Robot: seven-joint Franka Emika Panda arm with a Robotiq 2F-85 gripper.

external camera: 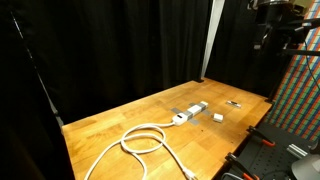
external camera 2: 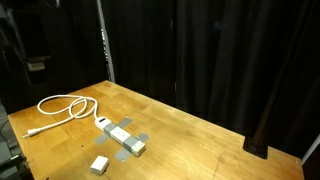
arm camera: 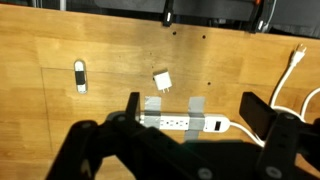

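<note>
My gripper stands open high above the table, with two dark fingers wide apart and nothing held between them. Below it, a white power strip (arm camera: 175, 122) is fixed to the wood with grey tape patches. A small white plug adapter (arm camera: 162, 79) with prongs lies loose beside the strip, apart from it. In exterior view 1 the adapter (external camera: 218, 117) shows as a pale block to the right of the strip (external camera: 194, 110). Exterior view 2 has the adapter (external camera 2: 100, 165) near the front and the strip (external camera 2: 120, 133) behind it.
A small white-and-black stick-like item (arm camera: 80, 76) lies off to one side. The strip's white cable (external camera: 128, 140) loops across the table towards the front. Black clamps (external camera: 240, 165) sit at the table's edge. Much of the wooden tabletop (external camera 2: 200, 145) is bare.
</note>
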